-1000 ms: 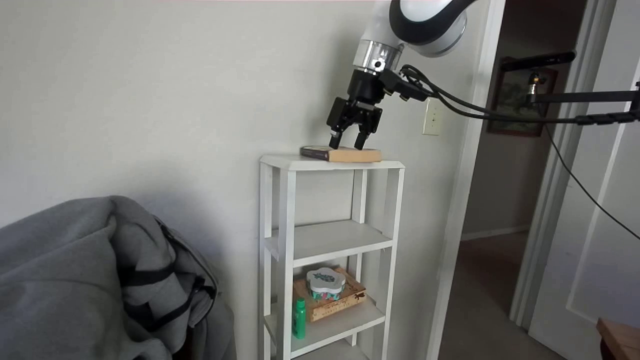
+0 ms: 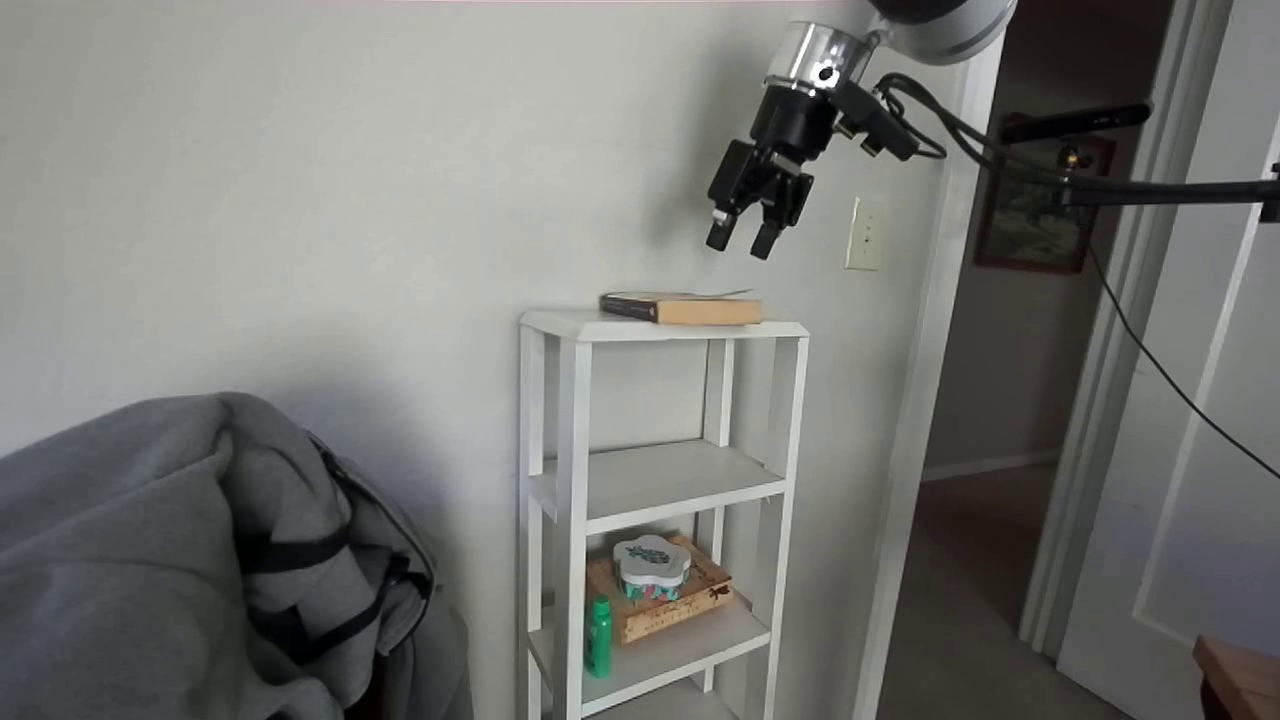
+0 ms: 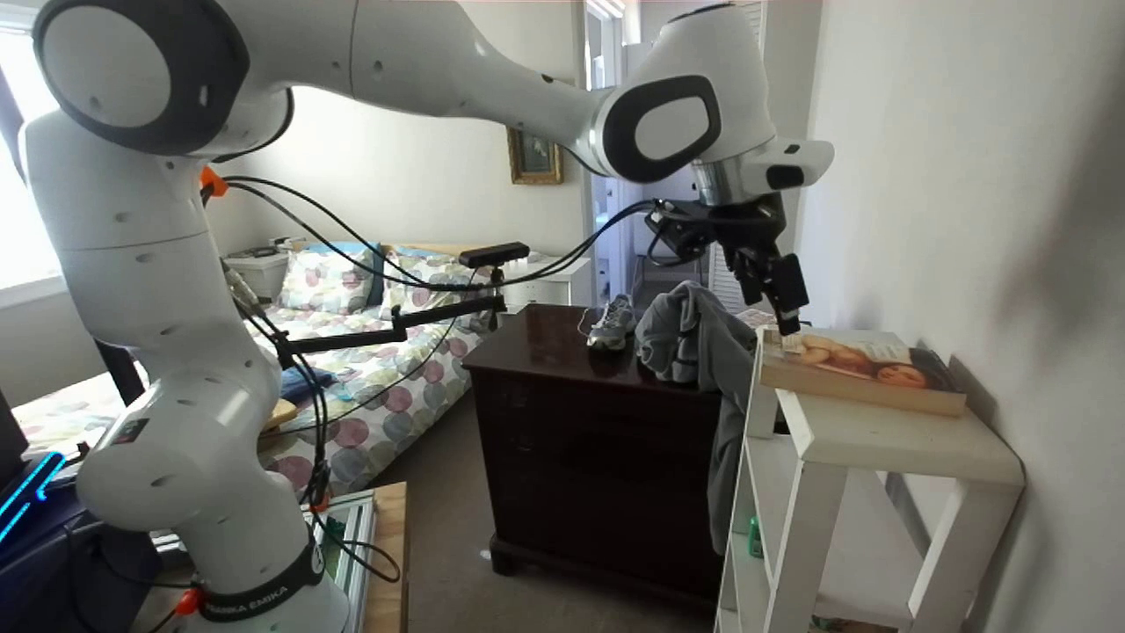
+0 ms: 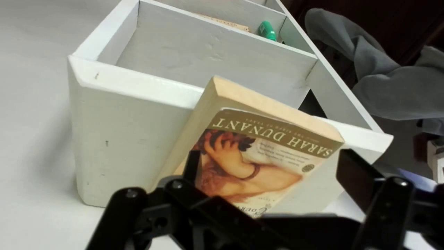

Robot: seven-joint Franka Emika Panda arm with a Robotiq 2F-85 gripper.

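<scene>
A thick paperback book point(image 2: 708, 312) lies flat on the top of the white shelf unit point(image 2: 684, 480), cover facing up. In exterior view 1 the cover's edge is slightly raised. The wrist view shows the book point(image 4: 249, 162) with its printed cover, askew to the shelf top's edge. My gripper point(image 2: 741, 244) hangs above the book and a little to its right, clear of it. Its two fingers stand apart in the wrist view, with nothing held between them; the book lies beyond. In exterior view 2 the gripper point(image 3: 788, 322) appears over the book's left end.
Lower in the shelf stand a green bottle point(image 2: 599, 637), a wooden box point(image 2: 672, 614) and a flower-shaped tin point(image 2: 651, 564). The wall runs close behind the unit. Grey cloth point(image 3: 685, 332) and a shoe point(image 3: 612, 325) lie on a dark dresser point(image 3: 601, 454).
My gripper has risen and shifted right, away from the book. The book keeps its place on the shelf top, and its cover edge now stands slightly lifted.
</scene>
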